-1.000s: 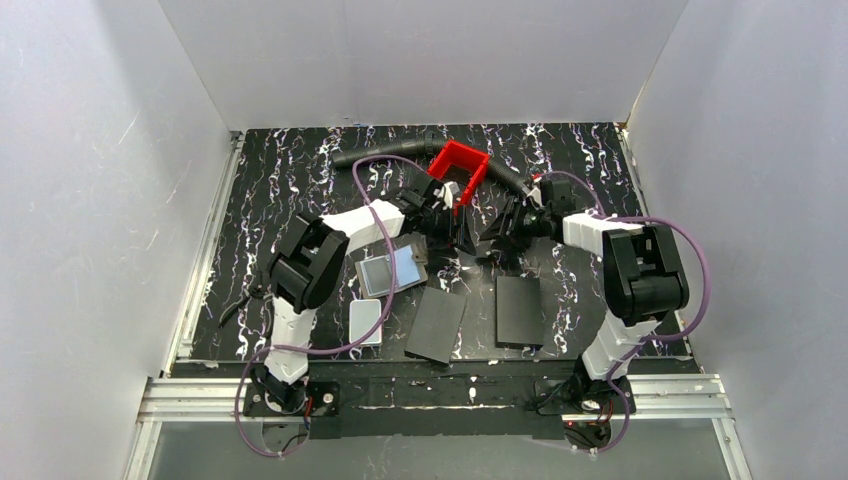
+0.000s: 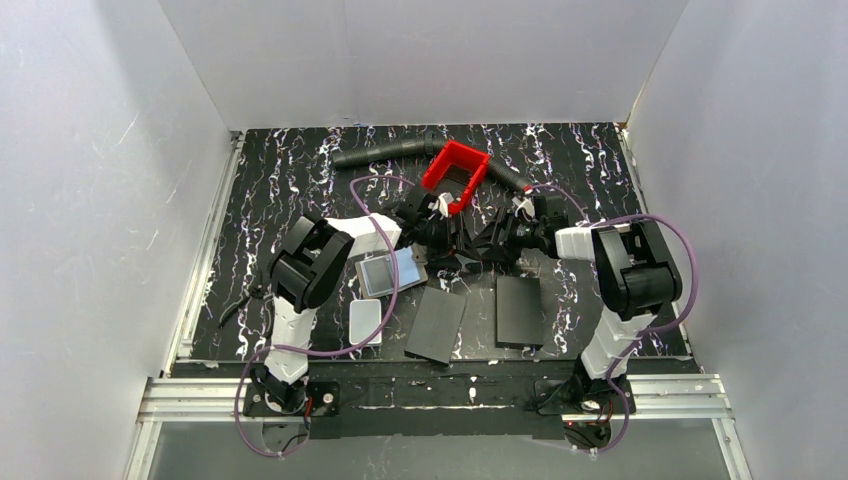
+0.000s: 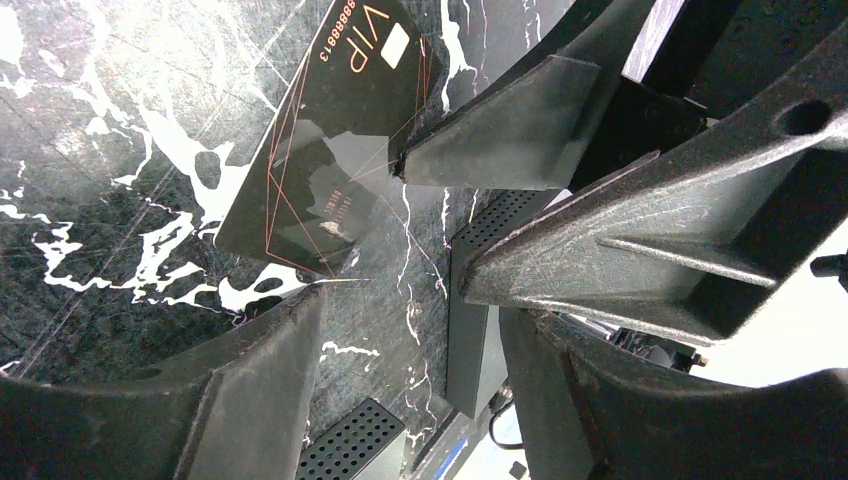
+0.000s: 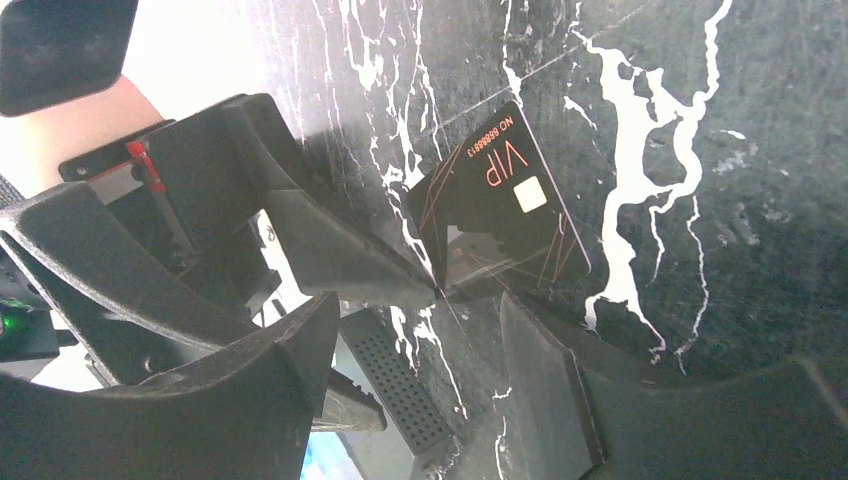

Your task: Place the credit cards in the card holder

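A black VIP card (image 3: 330,130) with orange lettering lies ahead of my left gripper, whose fingers are apart with nothing between them. My right gripper reaches in from the upper right of the left wrist view, one of its fingertips (image 3: 425,160) close against the card's edge. In the right wrist view the same VIP card (image 4: 500,200) shows beyond my right gripper, also open and empty. A left-gripper finger (image 4: 350,265) comes close to the card's near corner; whether it touches I cannot tell. I cannot make out the card holder for certain.
A red basket (image 2: 485,178) stands just behind the grippers, beside a dark tube (image 2: 380,153). In front lie a grey-blue flat item (image 2: 376,275), a white tray (image 2: 365,322) and two dark slabs, one tilted (image 2: 436,325), one straight (image 2: 518,312). Both grippers are close together.
My right gripper has moved left and slightly toward the front, closing the distance to the left one and covering more of the card. The left arm has hardly shifted.
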